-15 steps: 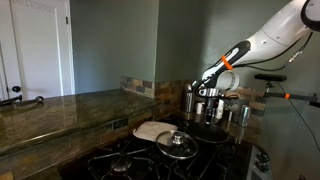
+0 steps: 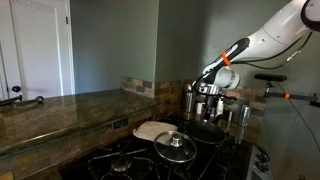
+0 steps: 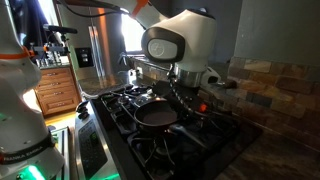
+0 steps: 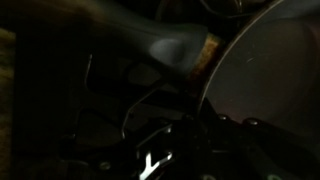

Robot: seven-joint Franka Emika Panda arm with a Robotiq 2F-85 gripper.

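Note:
A dark frying pan (image 2: pixel 206 131) sits on the stove at the right of the first exterior view, and near the middle of the second exterior view, where the pan (image 3: pixel 157 114) appears level. In the dark wrist view, the pan's curved rim runs down to my gripper, which looks shut on that rim. The grey pan handle (image 4: pixel 172 46) extends to the upper left, outside the fingers. From the first exterior view my gripper (image 2: pixel 211 112) points down at the pan; its fingertips are hard to make out there.
A glass-lidded pan (image 2: pixel 176 147) stands close beside the frying pan, with a light cloth or board (image 2: pixel 153 130) behind it. Bottles and canisters (image 2: pixel 244 115) line the back wall. The long dark counter (image 2: pixel 70 112) is largely clear. Stove grates (image 3: pixel 160 150) surround the pan.
The arm has shifted slightly over the stove. The frying pan stays in nearly the same place, with my gripper still at it.

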